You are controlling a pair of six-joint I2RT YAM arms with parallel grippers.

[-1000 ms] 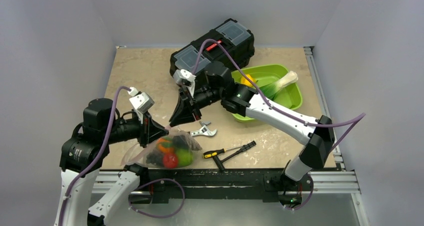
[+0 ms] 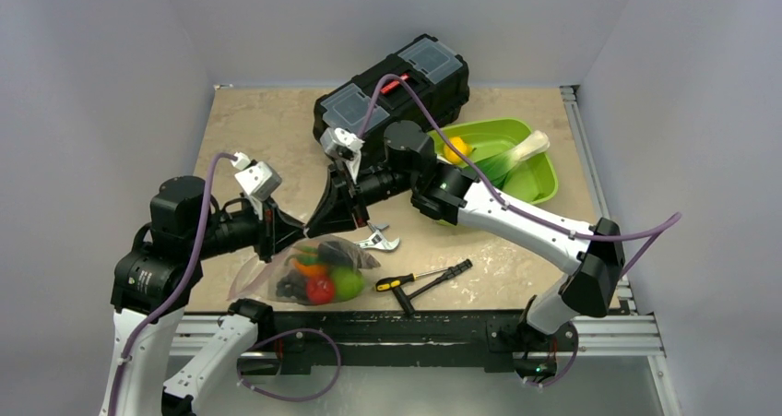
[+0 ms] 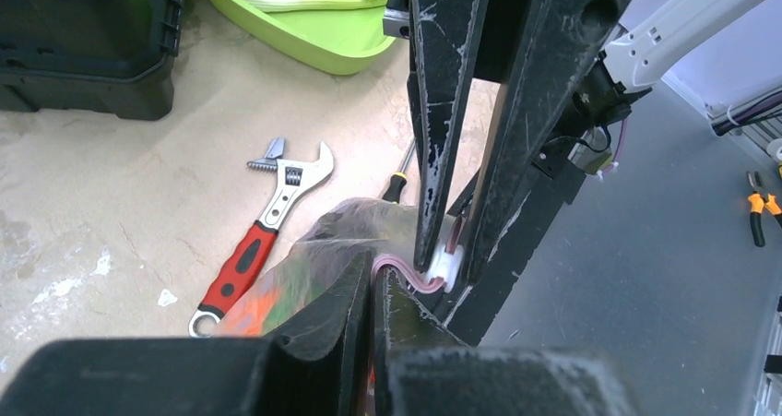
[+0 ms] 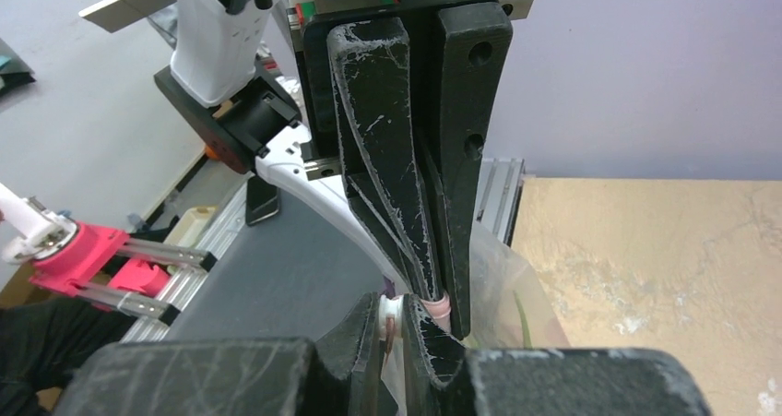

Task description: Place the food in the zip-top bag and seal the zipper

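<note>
The clear bag (image 2: pixel 332 278) with colourful produce inside hangs below both grippers at the table's front left. My left gripper (image 2: pixel 300 227) is shut at the bag's top; in the left wrist view its pink zipper strip (image 3: pixel 401 267) curves out from between the fingers. My right gripper (image 2: pixel 313 231) is shut on the white zipper slider (image 3: pixel 443 268), directly beside the left fingertips. In the right wrist view the slider shows between the right fingertips, with pink strip beside it.
A wrench (image 2: pixel 376 241), a screwdriver (image 2: pixel 401 280) and a black tool (image 2: pixel 433 282) lie right of the bag. A toolbox (image 2: pixel 392 93) and a green basin (image 2: pixel 530 181) with vegetables stand behind.
My right gripper has moved down and left, close against the left one. The left gripper has shifted slightly, and the bag with it.
</note>
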